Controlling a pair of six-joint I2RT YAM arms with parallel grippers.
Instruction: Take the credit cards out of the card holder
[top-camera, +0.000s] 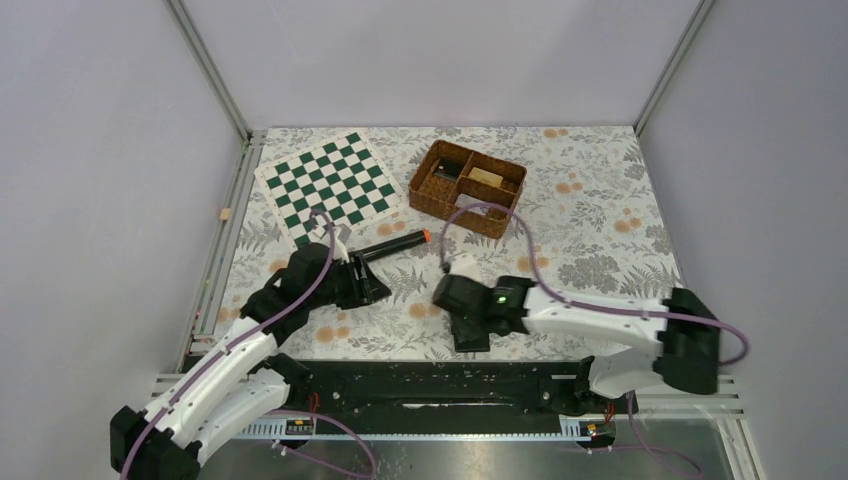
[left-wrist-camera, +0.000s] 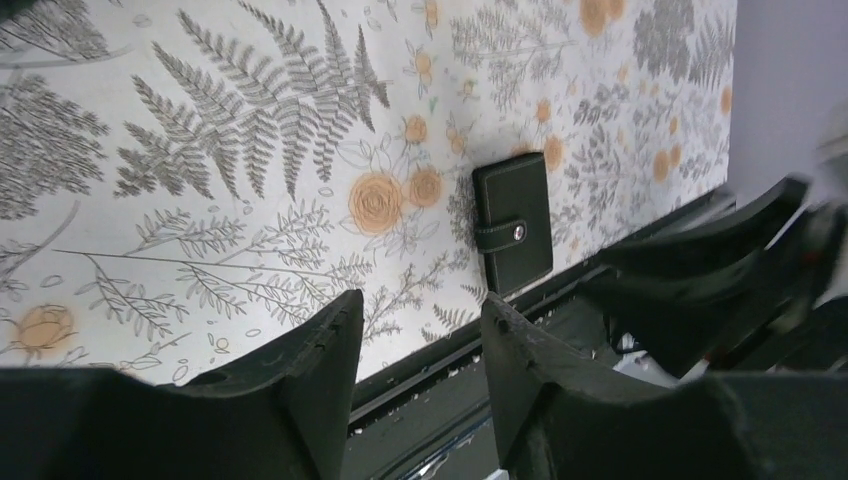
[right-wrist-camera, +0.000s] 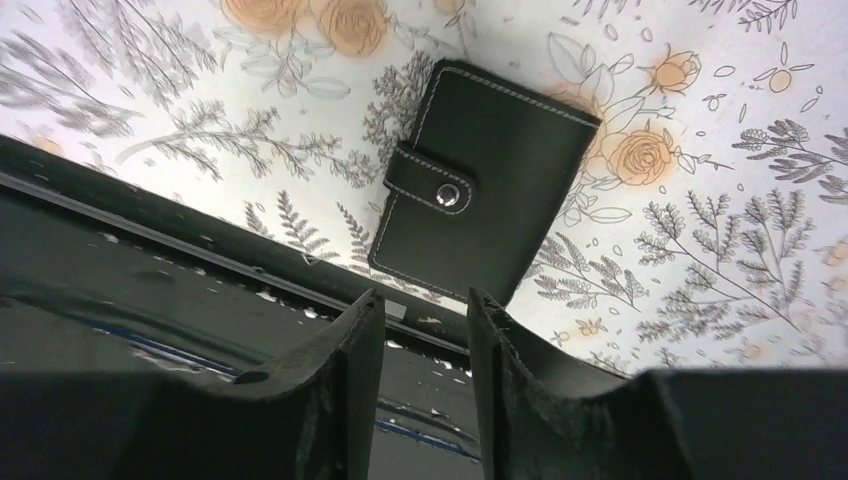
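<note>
A black card holder (right-wrist-camera: 500, 180) with a snapped strap lies flat and closed near the table's front edge; no cards show. In the left wrist view the holder (left-wrist-camera: 515, 222) lies beyond the fingertips, to the right. From above, the right arm covers part of the holder (top-camera: 472, 343). My right gripper is open above the table, its fingertips close to the holder's lower edge in view, with nothing between them. My left gripper stands part open and empty, left of the holder.
Behind stands a wicker basket (top-camera: 432, 205) with small items in its compartments. A black tube with an orange end (top-camera: 400, 244) lies between basket and left arm. A green chessboard (top-camera: 330, 184) is at the back left. Free table lies at the right.
</note>
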